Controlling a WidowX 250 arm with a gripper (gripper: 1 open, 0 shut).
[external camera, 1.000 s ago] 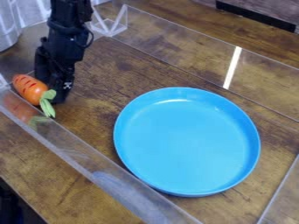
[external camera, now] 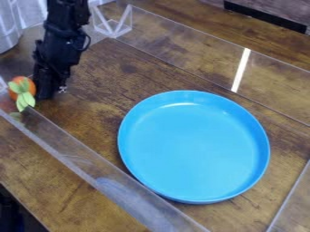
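A toy carrot (external camera: 21, 91), orange with a pale green top, is at the far left beside the clear low wall. My black gripper (external camera: 43, 90) is down right beside it, partly behind it, so its fingertips are hard to make out and I cannot tell whether they touch or hold the carrot. A large light blue plate (external camera: 194, 145) lies on the right half of the wooden table (external camera: 158, 63).
A clear plastic edge (external camera: 91, 170) runs diagonally along the lower left. A pale cylindrical object (external camera: 7, 23) stands at the top left corner. The table's middle, above the plate, is clear.
The carrot has shifted and turned, its green top now pointing more downward and sitting further left. My gripper has moved slightly with it toward the left.
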